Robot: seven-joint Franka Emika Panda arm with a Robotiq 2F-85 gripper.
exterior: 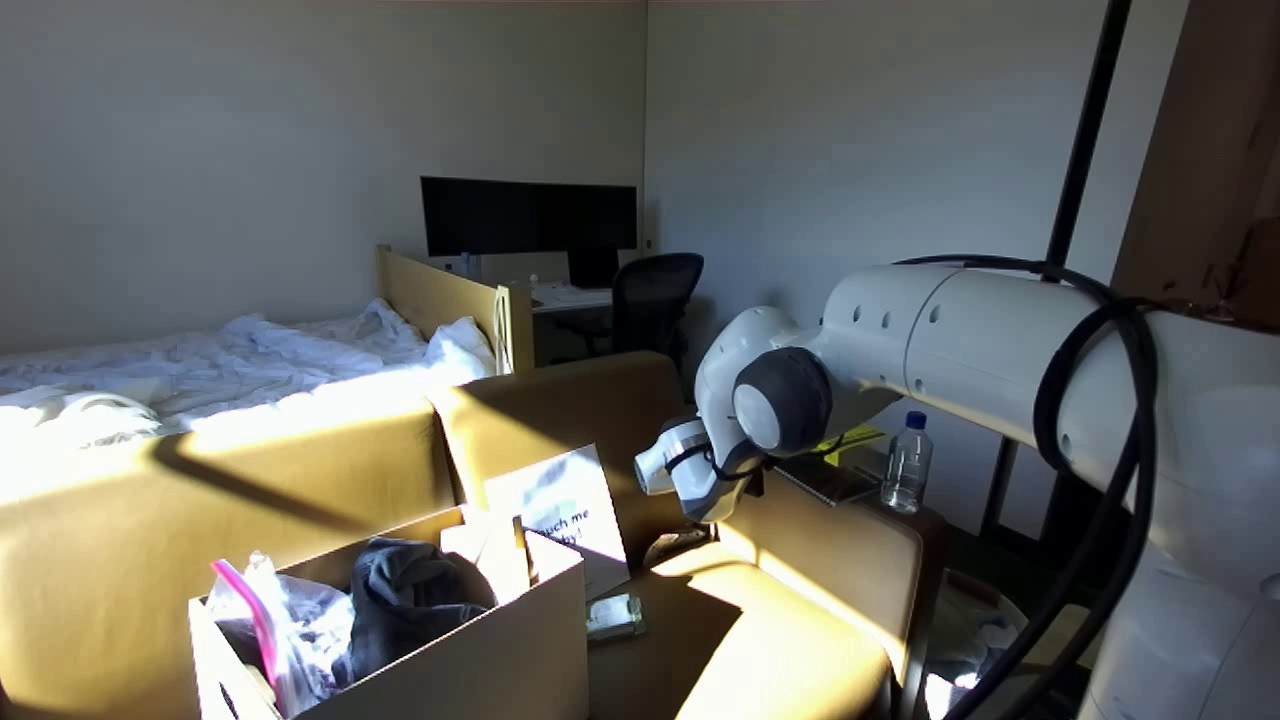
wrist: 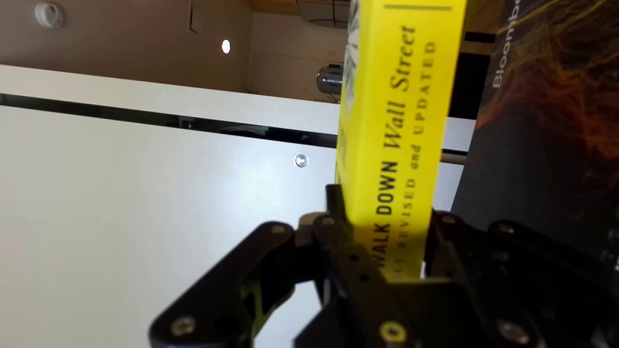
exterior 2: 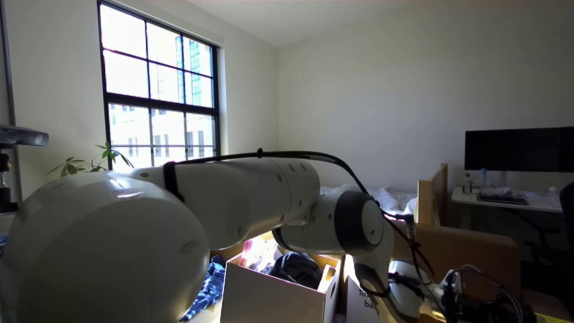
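Observation:
A thick yellow book [wrist: 409,124] with "Wall Street" on its spine fills the space between my gripper's fingers in the wrist view. My gripper is shut on it, one black finger [wrist: 337,217] along each side of the spine. Right of it in that view is a dark book [wrist: 545,127] with an orange, smoky cover. In exterior view 1 only a bit of the yellow book [exterior: 854,440] shows behind the wrist, above a dark flat item [exterior: 830,482] on the sofa's arm. The fingers are hidden there.
A clear bottle with a blue cap [exterior: 908,466] stands close to the yellow book. An open box [exterior: 480,660] holding dark cloth and a plastic bag is at the front left. The sofa seat [exterior: 768,636] has free room, with a sign [exterior: 564,510] behind the box.

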